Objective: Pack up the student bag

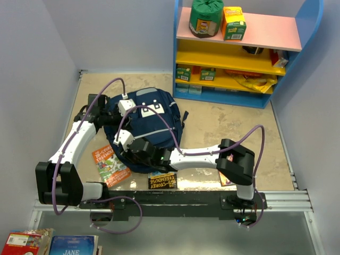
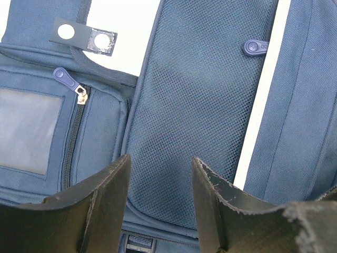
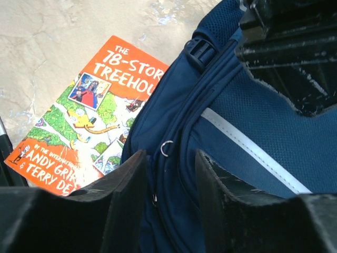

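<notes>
The dark blue bag [image 1: 156, 130] lies flat on the floor, its front with pocket and pale stripes facing up. My left gripper hangs open over the bag's mesh panel [image 2: 195, 89], nothing between its fingers. At the bag's side edge, my right gripper stands part open above the zipped seam. A small ring-like zipper pull [image 3: 166, 148] shows between its fingertips, apparently not gripped. Beside the bag lies the orange 78-Storey Treehouse book [image 3: 113, 100]. A dark 169-Storey Treehouse book [image 1: 162, 181] lies at the bag's lower edge.
A blue and yellow shelf [image 1: 228, 56] with boxes stands at the back right. More books [image 1: 73, 245] are stacked at the bottom left, outside the floor area. Open floor [image 1: 234, 119] lies right of the bag. The left arm's black parts enter the right wrist view.
</notes>
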